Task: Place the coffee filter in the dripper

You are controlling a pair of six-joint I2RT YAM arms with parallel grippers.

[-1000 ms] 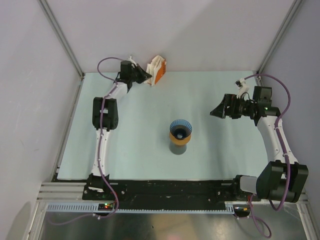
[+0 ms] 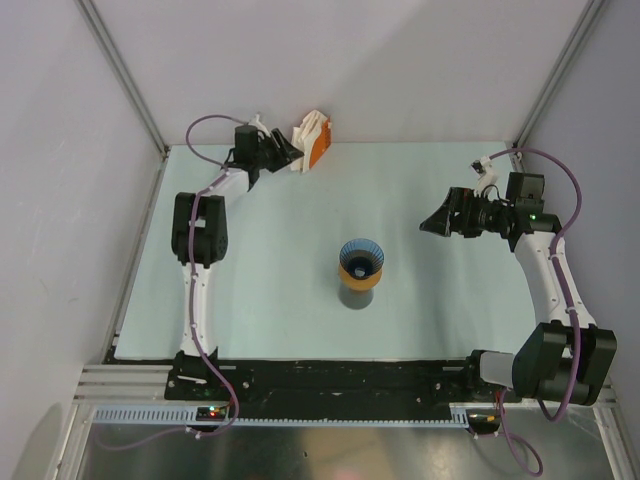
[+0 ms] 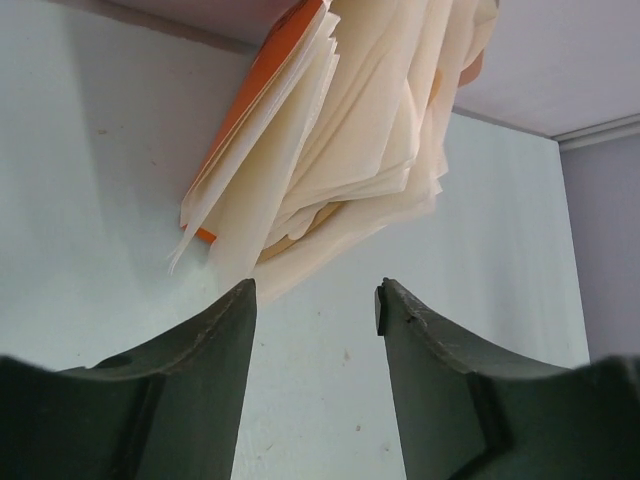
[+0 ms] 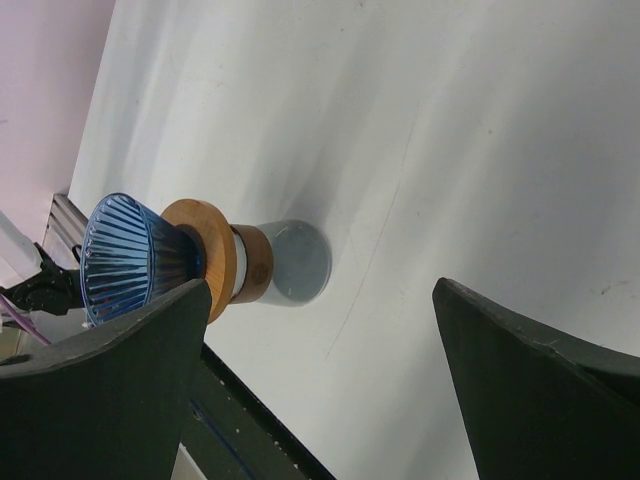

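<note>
A stack of cream paper coffee filters in an orange pack lies against the back wall. My left gripper is just left of it; in the left wrist view its fingers stand open below the filters' lower edge, nothing between them. The blue ribbed dripper, with a wooden collar, sits on a clear holder near the middle. My right gripper is open and empty, above the table to the right of the dripper.
The pale table is mostly bare. Walls border it at the back and sides, and a dark strip runs along the front edge.
My left arm has shifted slightly left over the last second, its gripper staying beside the filters. The right arm and the dripper are unmoved.
</note>
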